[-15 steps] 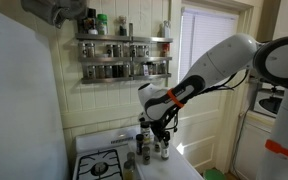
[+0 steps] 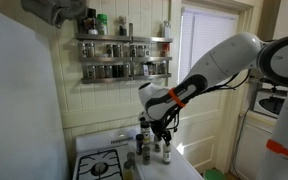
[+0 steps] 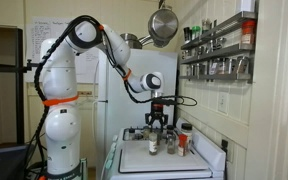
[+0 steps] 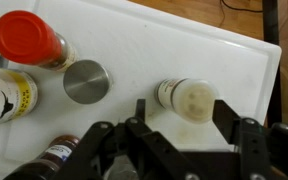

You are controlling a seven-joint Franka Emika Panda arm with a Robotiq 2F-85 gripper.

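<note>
A small jar with a pale round lid (image 4: pixel 194 101) stands near one edge of the white tray-like surface in the wrist view. My gripper has its fingers spread apart, with the jar's lid lying in the gap. Clear space shows on the left side of the lid; contact on the right cannot be made out. In exterior view 1, the gripper (image 2: pixel 165 135) hangs just above a light jar (image 2: pixel 167 154).
A red-capped jar (image 4: pixel 25 38), a silver-lidded jar (image 4: pixel 87 82), a labelled bottle (image 4: pixel 8 97) and a dark bottle (image 4: pixel 54 157) stand left of the gripper. Spice shelves (image 2: pixel 124 60) line the wall. White surface between the jars and along the upper edge is bare.
The light jar under the gripper sits slightly lower and farther right in exterior view 1 than about a second ago. The arm has shifted very little.
</note>
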